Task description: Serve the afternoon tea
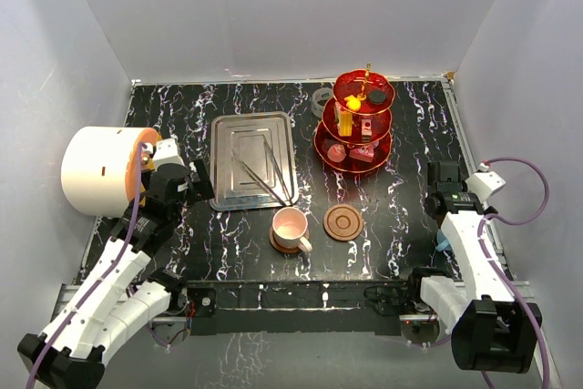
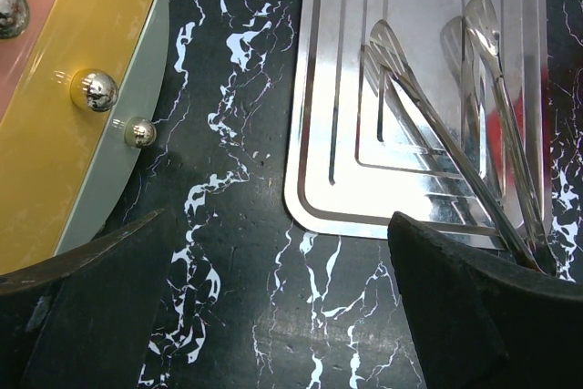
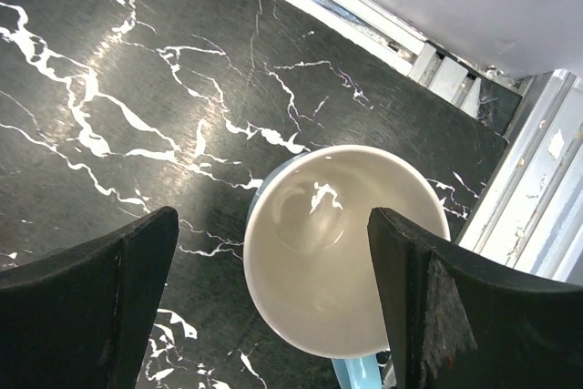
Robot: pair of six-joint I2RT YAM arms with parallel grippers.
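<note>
A light-blue cup with a cream inside [image 3: 337,243] stands upright near the table's right edge; the top view shows only a sliver of the blue cup [image 1: 443,240] beside the arm. My right gripper is open above it, one finger overlapping the cup's near side in view and nothing gripped. A pink cup [image 1: 290,226] rests on a brown coaster [image 1: 277,245], its handle toward the lower right. Another brown coaster [image 1: 343,222] lies bare. On the left, my open, empty left gripper hangs between the metal tray [image 2: 296,170] and the cream drum-shaped container [image 1: 102,170].
A pair of metal tongs lies spread open on the tray, its joined end over the tray's front edge. A red three-tier stand [image 1: 366,166] with toy treats is at the back right, a grey ring [image 1: 321,100] beside it. Marble surface between the stand and right arm is clear.
</note>
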